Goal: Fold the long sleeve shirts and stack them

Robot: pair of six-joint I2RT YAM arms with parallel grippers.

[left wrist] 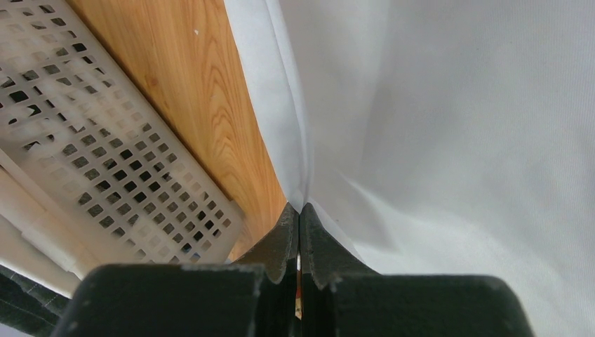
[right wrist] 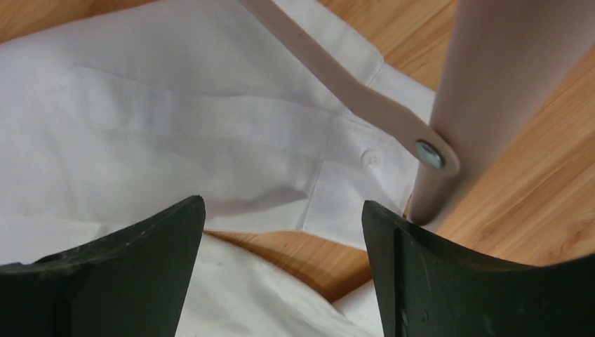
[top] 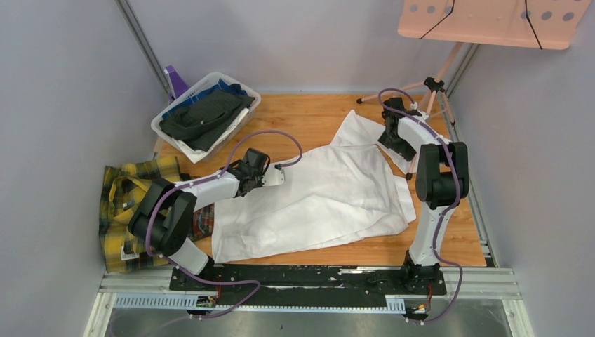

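A white long sleeve shirt lies spread across the middle of the table, with some folds. One sleeve reaches toward the back right. At the shirt's back left edge, my left gripper is shut on a pinch of the white cloth. My right gripper is open above the sleeve, its two fingers wide apart with nothing between them. Ahead of it in the right wrist view is the sleeve's cuff with a small button. Its fingertips are hidden in the top view.
A white basket of dark folded garments stands at the back left, close to my left gripper. Yellow plaid shirts lie at the left. A pink stand's leg rises close to the right gripper. Bare wood shows behind the shirt.
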